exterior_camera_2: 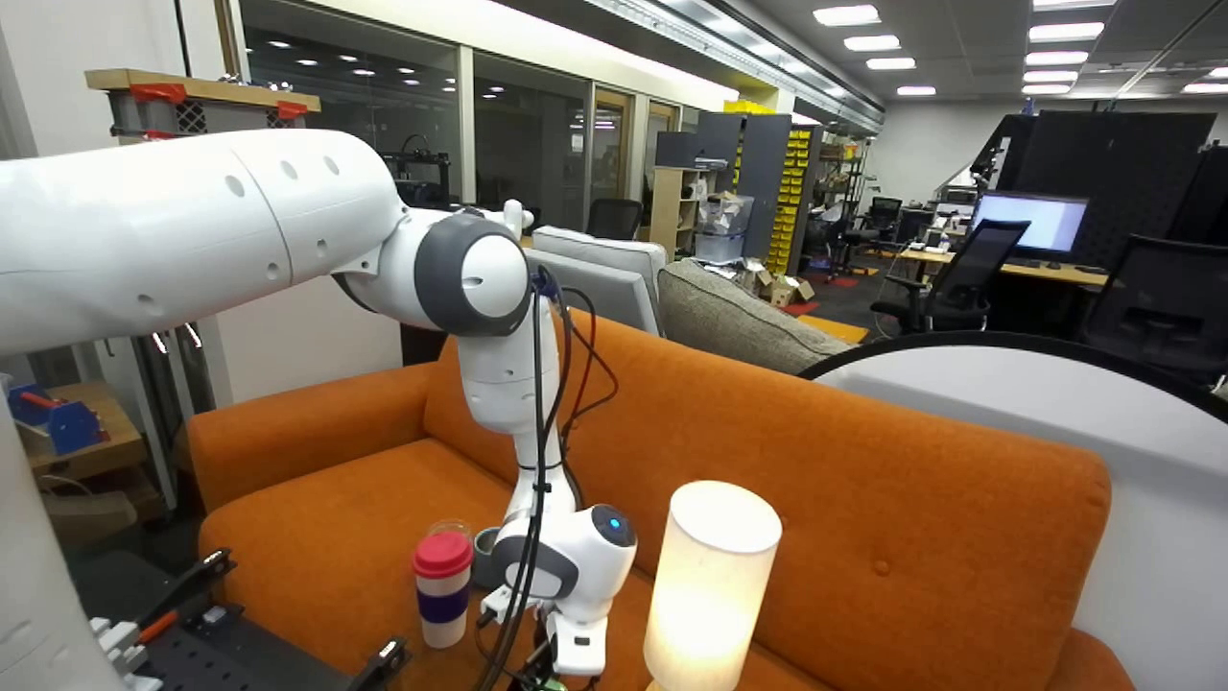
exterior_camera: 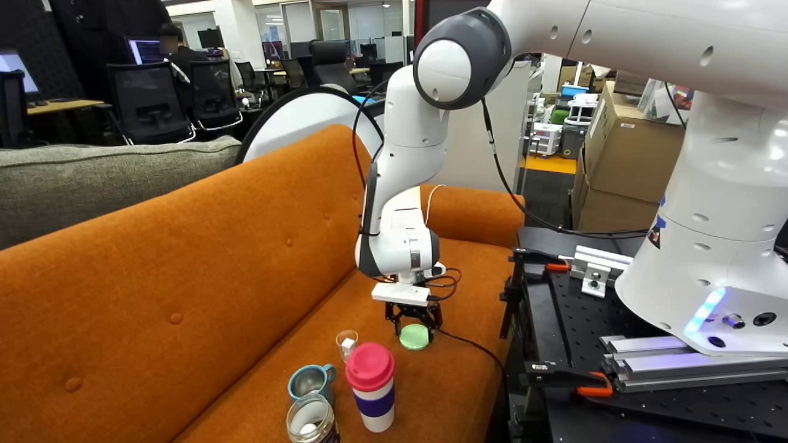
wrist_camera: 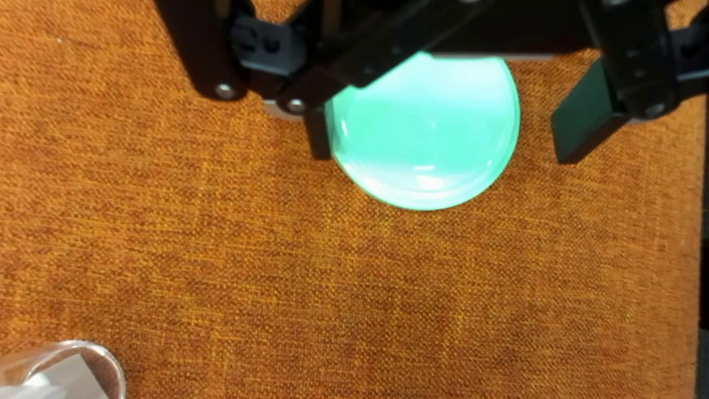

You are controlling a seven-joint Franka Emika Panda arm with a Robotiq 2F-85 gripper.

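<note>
A round, shiny mint-green dish or lid [wrist_camera: 425, 133] lies flat on the orange sofa seat [exterior_camera: 450, 369]. My gripper is open low above the seat, its two dark fingers on either side of the green piece. In the wrist view the left finger [wrist_camera: 317, 135] overlaps or sits right by the rim, while a strip of orange cloth shows between the rim and the right finger. Whether the left one touches is hard to tell. From exterior view 1 the green piece [exterior_camera: 414, 337] appears just under the fingertips.
A clear cup with a white block [exterior_camera: 347, 344], a red-lidded tumbler [exterior_camera: 370, 384], a blue mug [exterior_camera: 310, 383] and a glass jar [exterior_camera: 311, 419] stand together on the seat. A lit lamp [exterior_camera_2: 711, 587] is close to the arm. A black cable [exterior_camera: 473, 343] crosses the seat.
</note>
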